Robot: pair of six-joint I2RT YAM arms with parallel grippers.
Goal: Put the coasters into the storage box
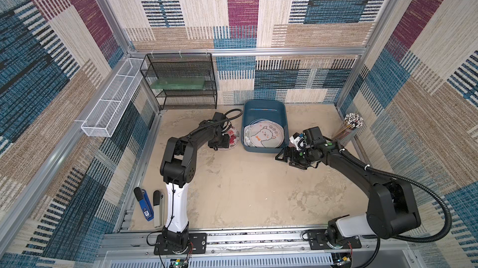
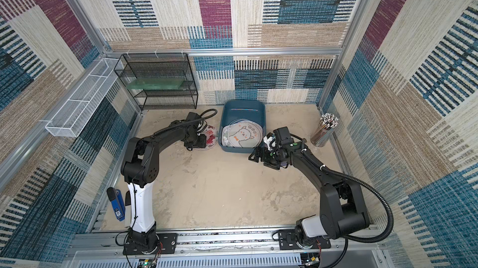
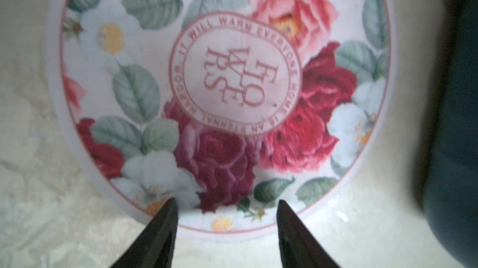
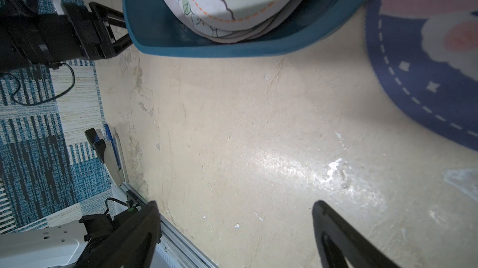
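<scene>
A dark blue storage box [image 1: 264, 105] stands at the back middle, with several round coasters stacked inside; the topmost shows a white cartoon animal [image 1: 266, 133]. Flat on the table just left of it lies a round floral coaster [image 3: 139, 93]. My left gripper hangs over this coaster's near edge, open, its fingers apart and holding nothing. On the box's right side, a dark purple coaster [image 4: 398, 64] lies on the table, mostly hidden by the right arm in the top views. My right gripper is open above bare tabletop, near the box's front right corner.
A black mesh rack [image 1: 181, 81] stands at the back left. A holder of pens [image 1: 350, 124] sits at the right edge. The blue stapler [image 1: 144, 203] lies at the front left. The table's front middle is clear.
</scene>
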